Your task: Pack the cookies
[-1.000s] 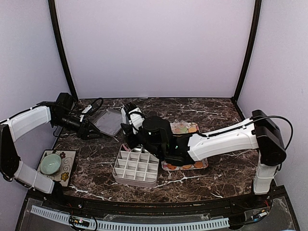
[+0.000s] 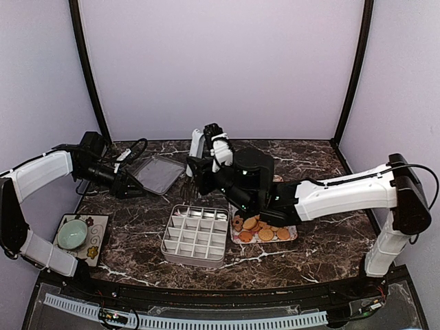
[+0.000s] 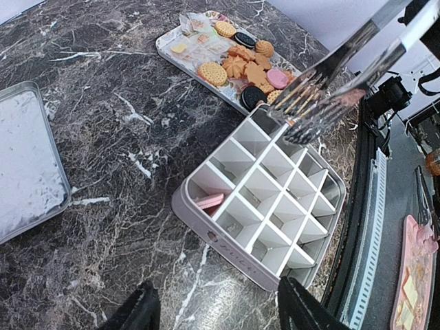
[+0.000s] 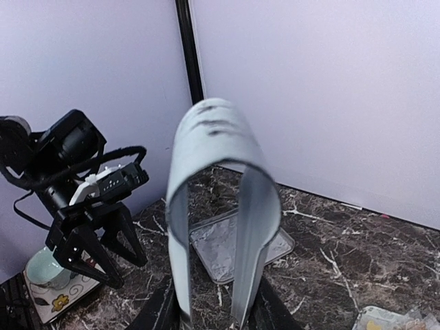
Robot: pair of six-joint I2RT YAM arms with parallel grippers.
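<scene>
A pale divided box [image 3: 263, 196] stands on the dark marble table. One pink cookie [image 3: 210, 201] leans in its left corner compartment in the left wrist view; the other compartments that show look empty. Silver tongs [image 3: 330, 89] hang above the box, apart from that cookie, their tips spread with nothing between. My right gripper is shut on the tongs, whose rounded white bend [image 4: 218, 141] fills the middle of the right wrist view. Over the table's left part, my left gripper stays open and empty.
A tray [image 3: 206, 85] of mixed cookies lies beside the box, partly under my right arm in the top view. An empty silver tray [image 3: 27, 158] sits behind-left. At front left, a green bowl [image 2: 72, 234] rests on a flowered tray [image 2: 94, 242].
The tongs have moved up and away from the pink cookie in the corner compartment. They have since risen out of the box and moved right. The left arm is still.
</scene>
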